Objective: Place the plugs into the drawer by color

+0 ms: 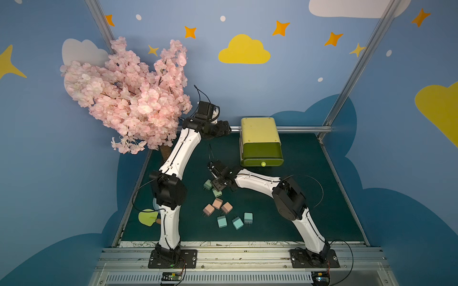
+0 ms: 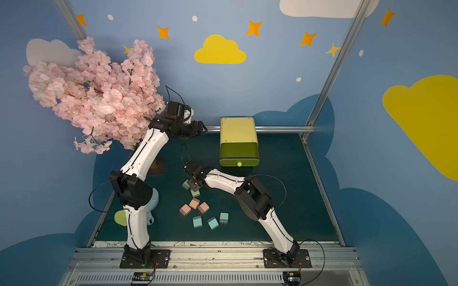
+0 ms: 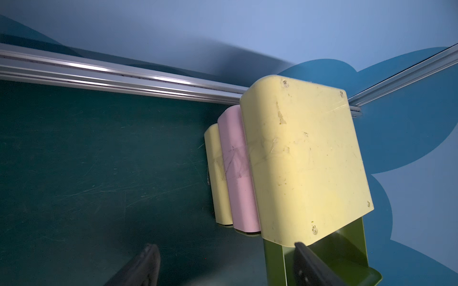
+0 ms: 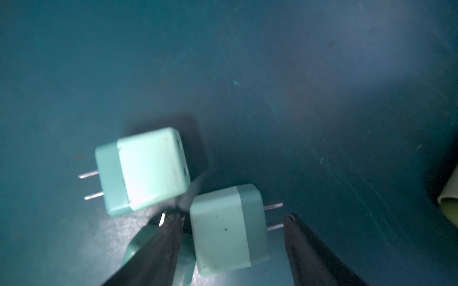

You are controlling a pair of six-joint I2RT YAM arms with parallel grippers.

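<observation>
My right gripper hovers low over green plugs at the middle left of the board, its fingers part open either side of a plug (image 4: 224, 238); contact cannot be told. Another green plug (image 4: 148, 169) lies above it in the right wrist view, a third partly behind a finger. My left gripper is open and empty, raised left of the drawer unit (image 1: 257, 129), whose green drawer (image 1: 261, 159) is pulled out toward the front. Pink plugs (image 1: 227, 207) and cyan plugs (image 1: 237, 222) lie in the front middle.
The blossom tree (image 1: 133, 95) crowds the back left behind my left arm. Pink and yellow drawer sides (image 3: 238, 166) show beside the unit in the left wrist view. The board is clear right of the drawer.
</observation>
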